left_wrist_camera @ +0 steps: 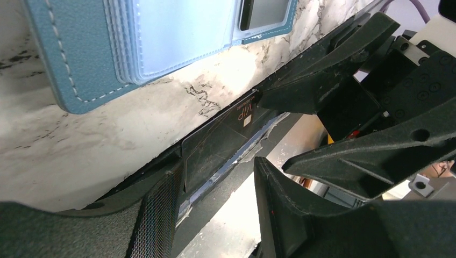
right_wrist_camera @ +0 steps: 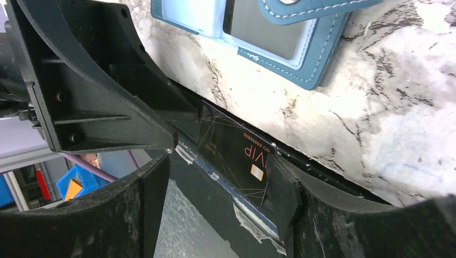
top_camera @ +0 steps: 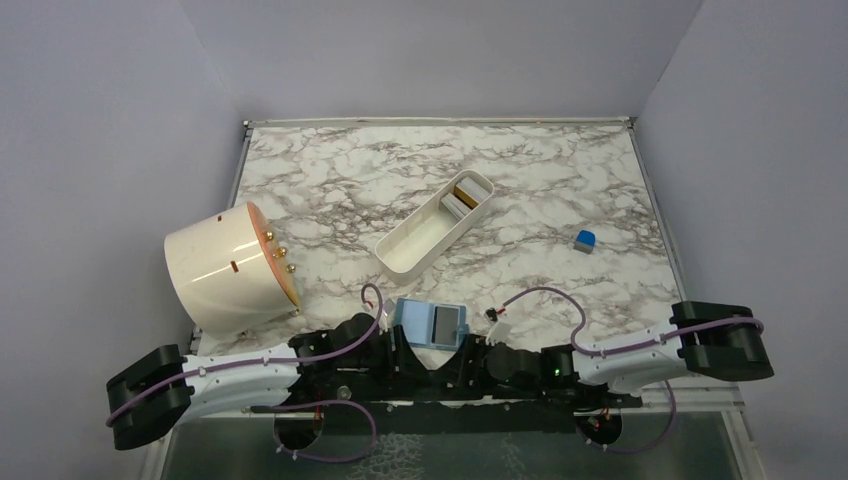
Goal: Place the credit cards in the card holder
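A light blue card holder lies open at the front edge of the table, with a grey window on its right half. A black card lettered VIP lies along the dark front edge below it, between my grippers. My left gripper stands open at one end of this card, nothing held. My right gripper is open too, its right finger close to the card's other end; whether it touches cannot be told.
A white tray holding stacks of cards sits behind the holder. A cream cylinder with gold knobs stands at left, a small blue block at right. The back of the table is clear.
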